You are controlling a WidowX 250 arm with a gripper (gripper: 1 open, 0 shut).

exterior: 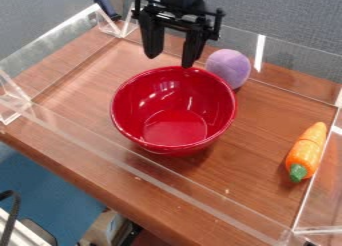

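My black gripper [173, 45] hangs at the top centre, above the back rim of a red bowl [173, 120], its two fingers spread apart with nothing seen between them. The bowl is empty. A pale purple ball [229, 67] sits behind the bowl to the right, partly beside the gripper. An orange carrot [306, 150] with a green end lies at the right side of the wooden surface.
Clear low walls [16, 95] edge the wooden board [74, 140]. Free room lies left of the bowl and along the front. A grey wall stands behind, and the floor shows at the lower left.
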